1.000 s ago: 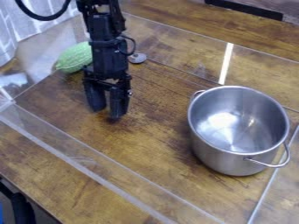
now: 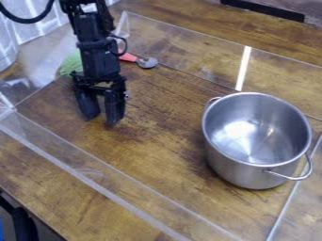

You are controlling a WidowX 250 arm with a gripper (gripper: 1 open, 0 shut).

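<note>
My black gripper [image 2: 101, 111] hangs low over the wooden table at the upper left, fingers pointing down; whether it is open or shut is hard to tell. Behind it, partly hidden, lies a pale green object [image 2: 71, 64]. A spoon-like utensil with a red handle and metal end [image 2: 143, 62] lies just behind and right of it. A large steel pot [image 2: 255, 139] with two handles stands at the right.
The wooden table [image 2: 151, 179] is clear between my gripper and the pot and toward the front. Clear plastic edging runs along the table's sides, with a white strip at the back right.
My gripper has moved a little to the left, uncovering more of the red-handled utensil and hiding more of the green object. The pot has not moved.
</note>
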